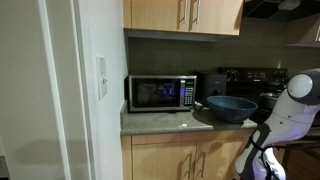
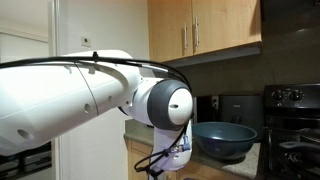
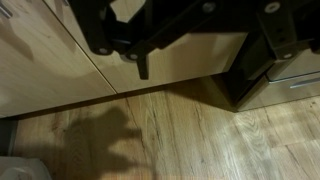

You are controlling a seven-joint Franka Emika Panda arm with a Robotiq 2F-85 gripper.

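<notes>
My gripper shows at the top of the wrist view, its dark fingers spread wide and nothing held between them. Below it are the wood floor and the light wood lower cabinet. In exterior view 1 the white arm reaches down at the right, in front of the counter, and its lower end runs off the bottom edge. On the counter's right end rests a dark blue tub. The arm covers part of the counter front in exterior view 2, where the tub stands beyond it.
A microwave and a black appliance stand on the grey counter. To the right is a black stove. Cabinets hang above. Open floor lies in front of the lower cabinets.
</notes>
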